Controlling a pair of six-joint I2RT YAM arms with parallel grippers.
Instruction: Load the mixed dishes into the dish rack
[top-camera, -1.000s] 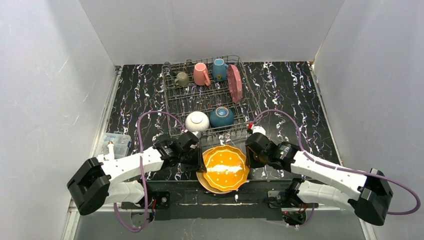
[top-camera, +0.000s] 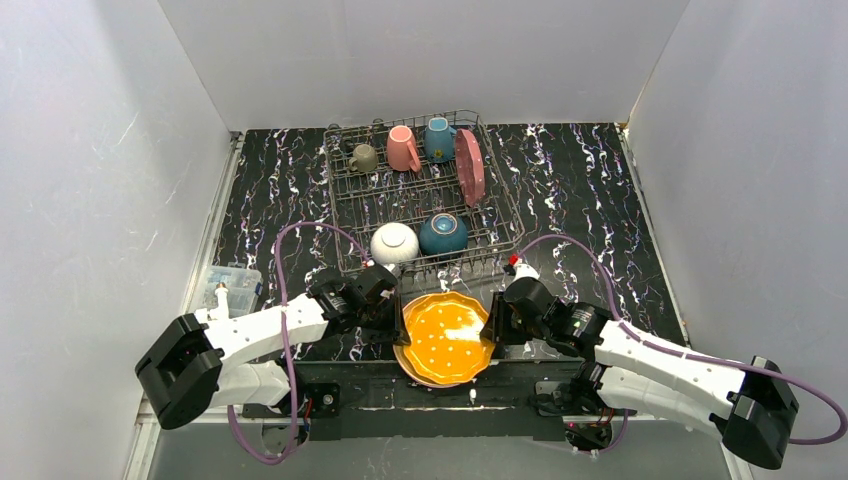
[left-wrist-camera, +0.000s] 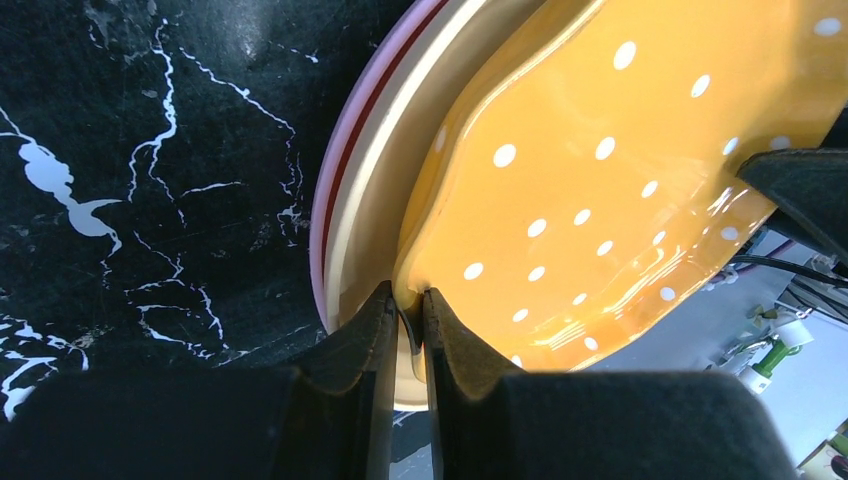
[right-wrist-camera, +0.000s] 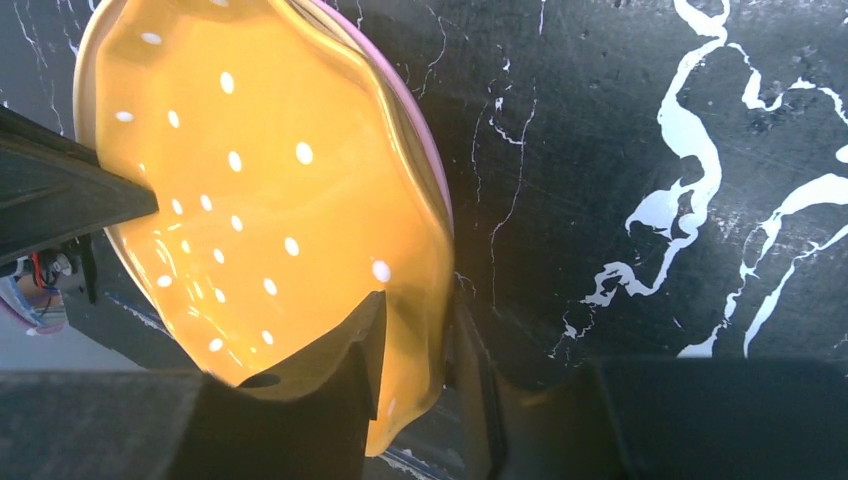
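A yellow plate with white dots and a wavy rim (top-camera: 447, 338) lies on top of a stack near the counter's front edge. Beneath it a cream plate (left-wrist-camera: 362, 240) and a pink-rimmed one (left-wrist-camera: 328, 200) show along the side. My left gripper is shut on the yellow plate's left rim. At the opposite rim, my right gripper is part open, its fingers on either side of the yellow edge. The dish rack (top-camera: 362, 205) stands behind the stack.
In the rack are a small olive cup (top-camera: 363, 158), a pink mug (top-camera: 403, 149), a blue mug (top-camera: 439, 140), an upright pink plate (top-camera: 469, 168), a white bowl (top-camera: 394, 243) and a teal bowl (top-camera: 443, 234). A clear box (top-camera: 236, 290) sits at the left. Counter right of the rack is bare.
The right arm has shifted slightly, its gripper now around the yellow plate's right rim. The yellow plate has moved a little to the left and its glare has faded. The left arm stays put.
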